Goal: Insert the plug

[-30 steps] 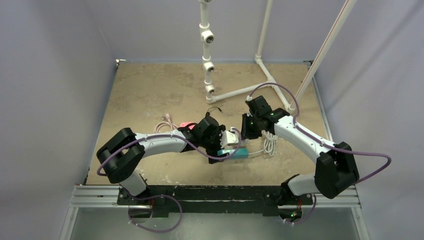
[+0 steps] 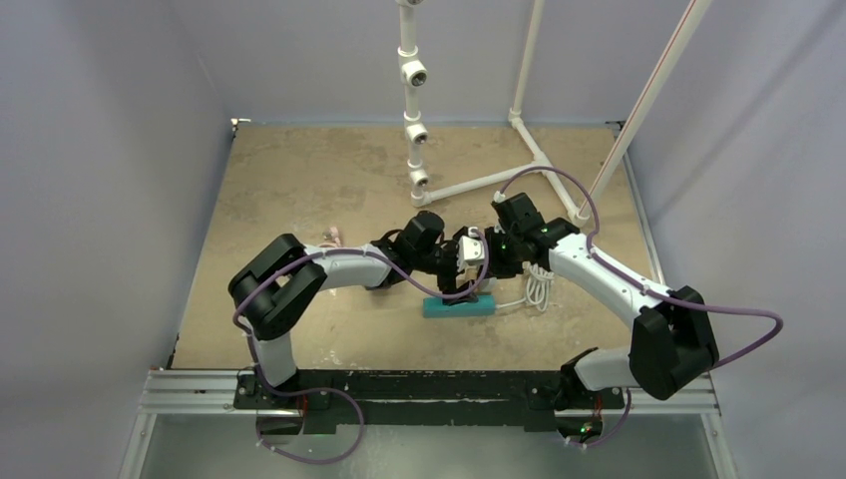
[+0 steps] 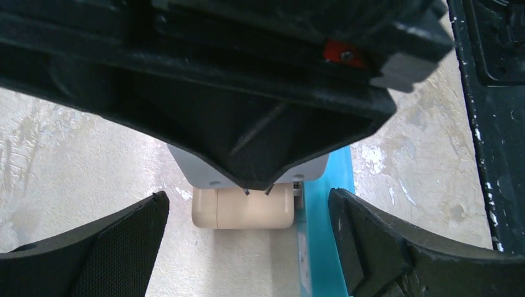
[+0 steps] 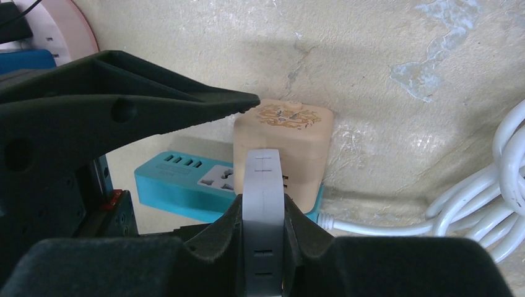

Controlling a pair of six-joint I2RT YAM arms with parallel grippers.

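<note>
A turquoise power strip (image 2: 444, 307) lies near the table's front middle, its sockets (image 4: 216, 176) visible in the right wrist view. My right gripper is shut on a light grey plug (image 4: 263, 185), held over a beige block (image 4: 297, 139) beside the strip; metal prongs show at the plug's side. In the left wrist view the beige block (image 3: 242, 210) sits under the grey piece, against the strip (image 3: 328, 223). My left gripper stands open around this spot, its fingers either side, with nothing gripped. Whether any prongs are in sockets I cannot tell.
White coiled cable (image 4: 511, 167) lies to the right of the strip. A pink round object (image 4: 74, 25) and pale cord (image 2: 332, 236) are at the left. A white pipe frame (image 2: 479, 182) stands behind. The table's front is clear left of the strip.
My left arm has moved rightward and slightly away from the front edge, closer to the right gripper. The right arm looks nearly unchanged.
</note>
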